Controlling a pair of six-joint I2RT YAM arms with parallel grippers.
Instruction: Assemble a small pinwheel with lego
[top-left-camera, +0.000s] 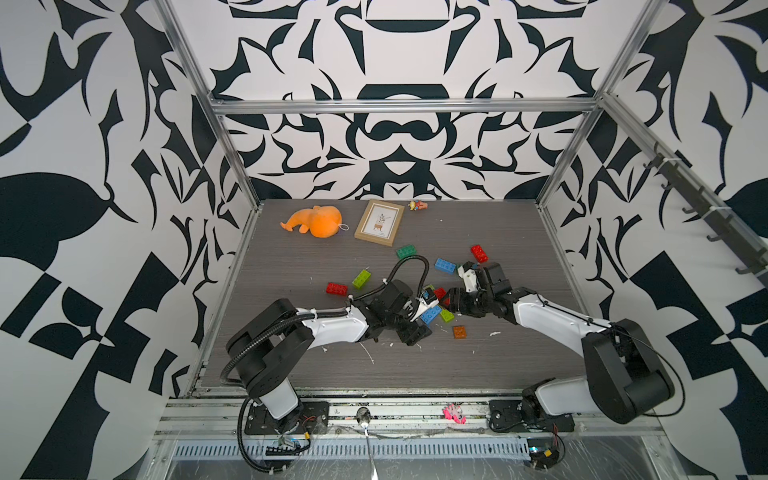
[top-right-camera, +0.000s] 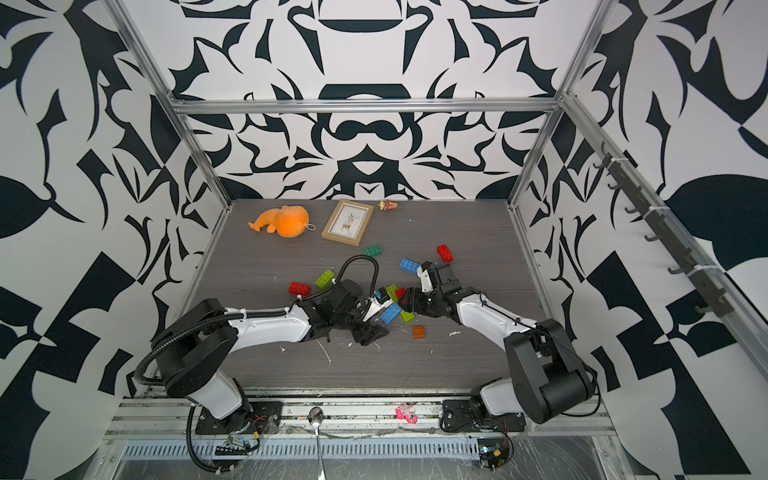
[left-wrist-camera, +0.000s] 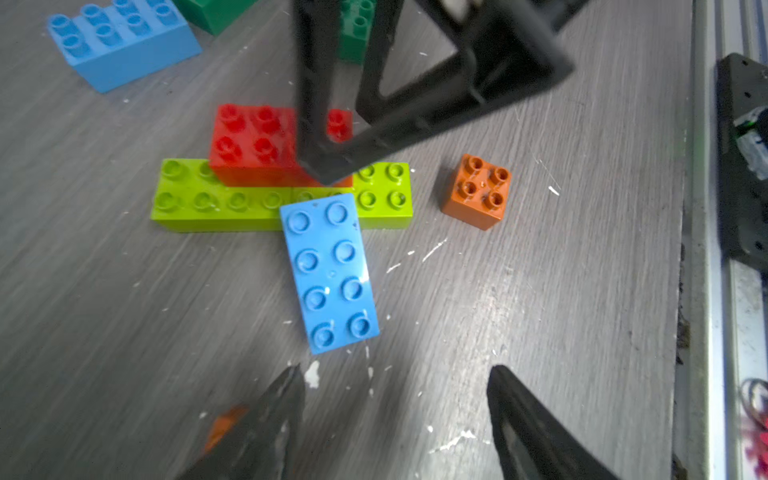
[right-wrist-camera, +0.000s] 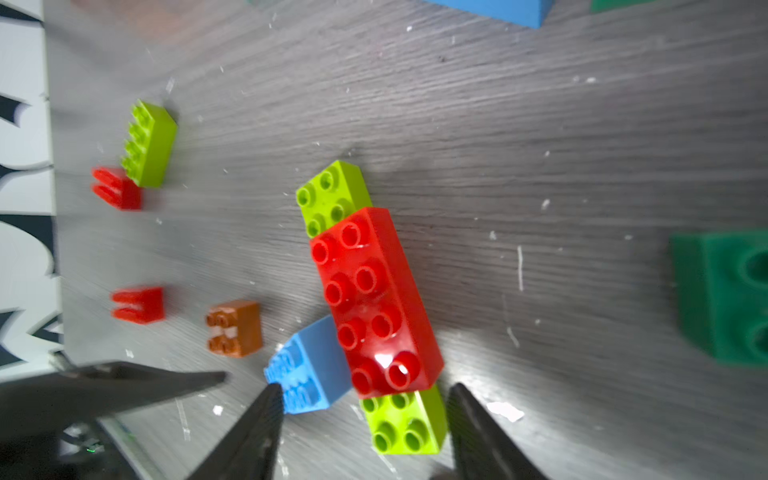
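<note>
In the left wrist view a red brick (left-wrist-camera: 248, 132) sits on a row of lime bricks (left-wrist-camera: 232, 212). The blue 2x4 brick (left-wrist-camera: 329, 272) juts away from the row, its far end overlapping the lime edge. With its studs squarely facing that camera, it looks tipped rather than flat. Nothing is between the fingers of my left gripper, which stands open short of the blue brick. Seen from the right wrist, my right gripper is open, with ends of the red brick (right-wrist-camera: 372, 304) and lime brick (right-wrist-camera: 408, 420) in its gap.
A brown brick (left-wrist-camera: 480, 192) lies beside the row. Another blue brick (top-left-camera: 445, 265), a green brick (top-left-camera: 406, 251) and a red brick (top-left-camera: 478, 253) lie farther back. An orange toy (top-left-camera: 316, 221) and a picture frame (top-left-camera: 379, 222) stand behind. Bare table lies in front.
</note>
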